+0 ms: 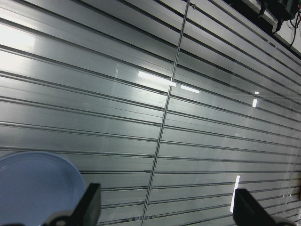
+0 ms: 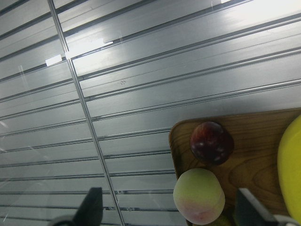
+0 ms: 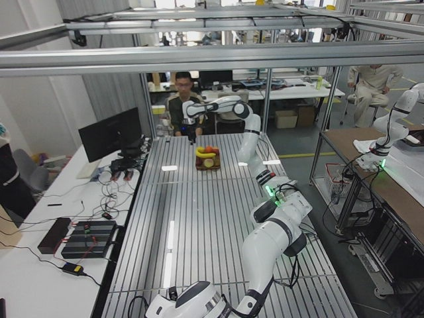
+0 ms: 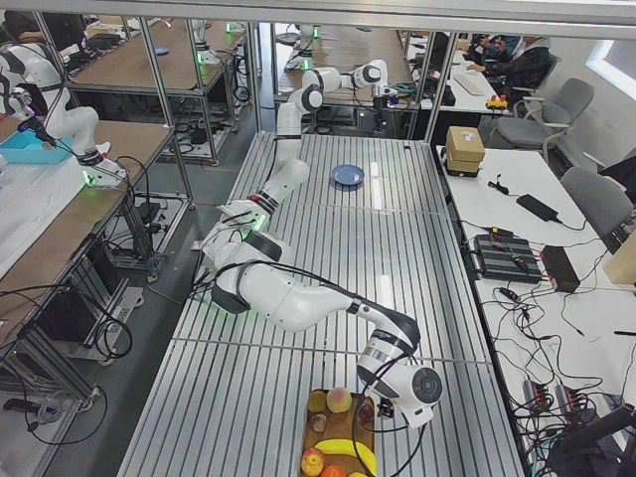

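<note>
A wooden tray holds fruit: a red apple, a pale peach, a banana and several more. In the right wrist view my right gripper hangs over the tray's edge, its fingers apart with bare table and the tray's corner in the gap. A blue plate sits at the other end of the table. My left gripper is above the table beside that plate, fingers apart and nothing held.
The slatted metal table is clear between tray and plate. A side desk carries electronics, boxes and cables. A frame of metal beams spans overhead; a person sits behind the tray's end.
</note>
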